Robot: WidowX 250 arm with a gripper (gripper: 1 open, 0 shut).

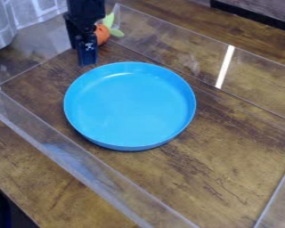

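A black gripper (85,40) hangs at the top left, its fingers pointing down toward the wooden table. Just right of it, partly behind it, is an orange carrot-like object (102,32) with green leaves. The gripper is open; whether it touches the orange object is unclear. A round blue plate (129,105) lies in the middle, in front of the gripper.
Clear plastic edging runs along the left and right of the wooden table (216,151). A white translucent item (7,20) is at the top left corner. The right half of the table is bare.
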